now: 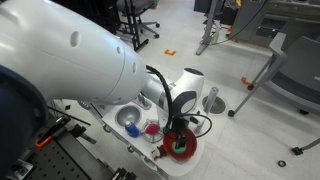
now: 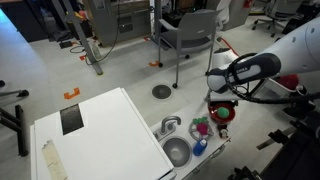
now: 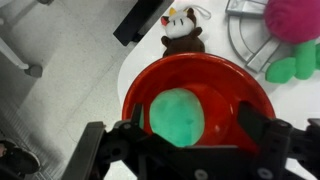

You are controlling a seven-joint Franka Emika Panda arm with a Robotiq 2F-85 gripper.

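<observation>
A red bowl [image 3: 222, 77] holds a round pale-green object [image 3: 177, 116]. My gripper is open above the bowl, its dark fingers [image 3: 122, 144] spread to either side of the green object, with a gap between left finger and object hard to judge. In exterior view 1 the arm reaches down over the bowl [image 1: 196, 148], and the green object [image 1: 179, 150] shows beneath the gripper. From the other side, exterior view 2 shows the bowl [image 2: 232, 116] with the green object inside, partly under the gripper.
Beside the bowl lie a small brown-and-white plush toy [image 3: 184, 37] and a pink plush with green parts [image 3: 294, 18]. A metal sink basin [image 2: 177, 151] with a faucet [image 2: 170, 125] and a blue object [image 2: 200, 147] stand on the same white counter. Grey chairs [image 2: 186, 27] stand farther off.
</observation>
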